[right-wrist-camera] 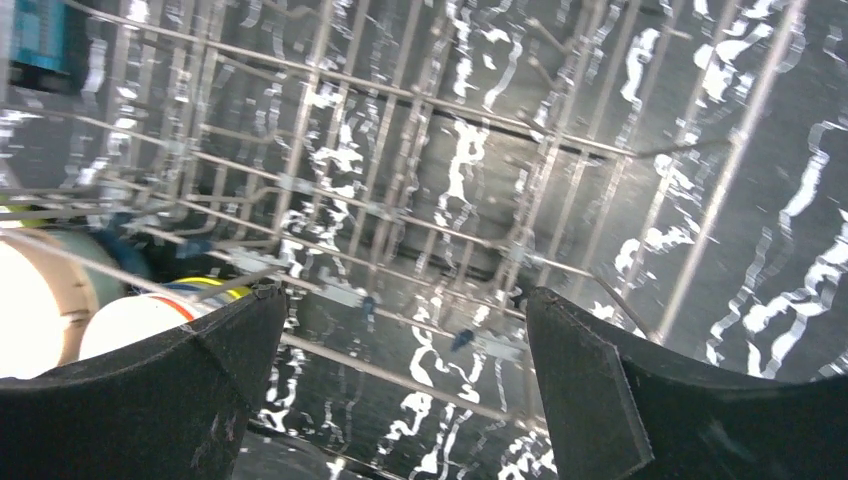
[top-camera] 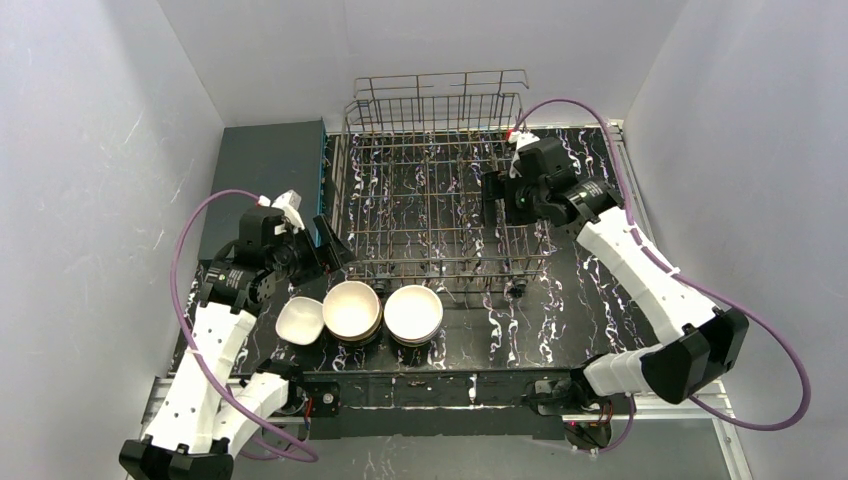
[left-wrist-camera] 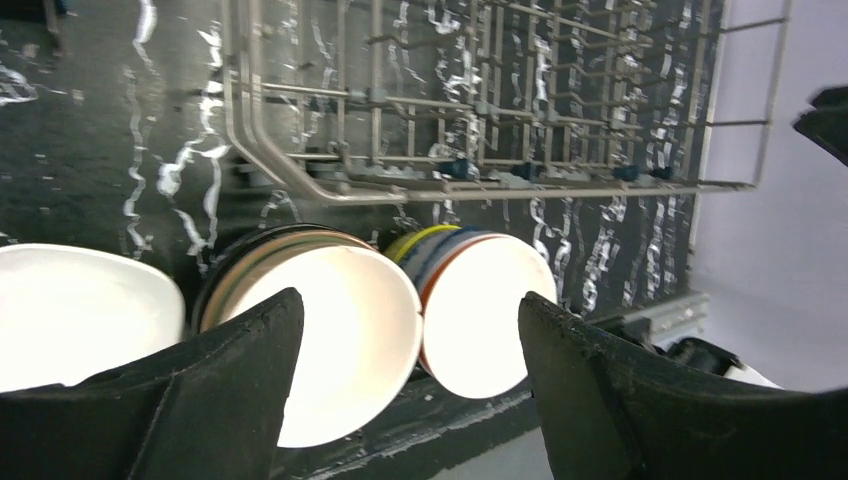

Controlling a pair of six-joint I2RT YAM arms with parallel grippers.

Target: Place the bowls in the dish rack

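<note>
Two stacks of bowls, the left topped cream (top-camera: 350, 305) and the right topped white (top-camera: 412, 310), stand in front of the wire dish rack (left-wrist-camera: 470, 193), with a small square white bowl (top-camera: 299, 320) to their left. My left gripper (top-camera: 330, 243) is above the rack's front-left corner; in its wrist view the bowls lie below its open, empty fingers. My right gripper (top-camera: 500, 200) is over the right part of the rack, open, with only wires and counter between and below its fingers.
A dark grey box (top-camera: 260, 170) stands at the back left beside the rack. Bare marble counter (top-camera: 550, 330) lies to the right of the bowls. Pale walls enclose the back and sides.
</note>
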